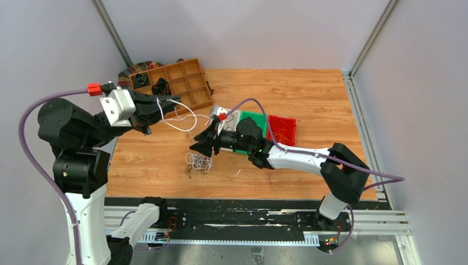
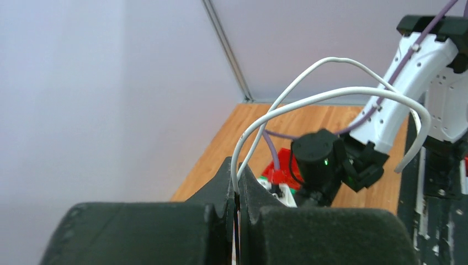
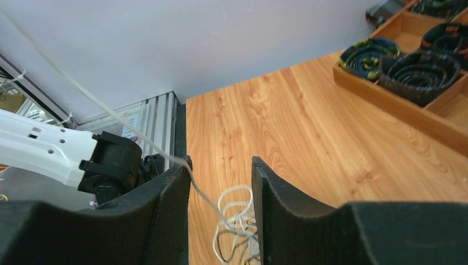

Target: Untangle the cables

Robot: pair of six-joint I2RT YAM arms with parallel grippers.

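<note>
My left gripper [image 1: 177, 101] is raised at the left, shut on a white cable [image 2: 353, 90] whose loop sticks out beyond its fingertips in the left wrist view. My right gripper is part open; a white strand [image 3: 110, 112] slants down from the upper left across its gap, and whether it touches a finger is unclear. Below lies a tangled bundle of white and dark cables [image 1: 198, 162] on the wooden table, close to the right gripper [image 1: 205, 144] in the top view. That bundle [image 3: 237, 221] appears between and below the right fingers in the right wrist view.
A wooden compartment box [image 1: 194, 83] holding coiled dark cables stands at the back left. Green [image 1: 255, 118] and red [image 1: 283, 130] bins sit partly behind the right arm. A short white scrap [image 1: 238, 172] lies on the table. The far right of the table is clear.
</note>
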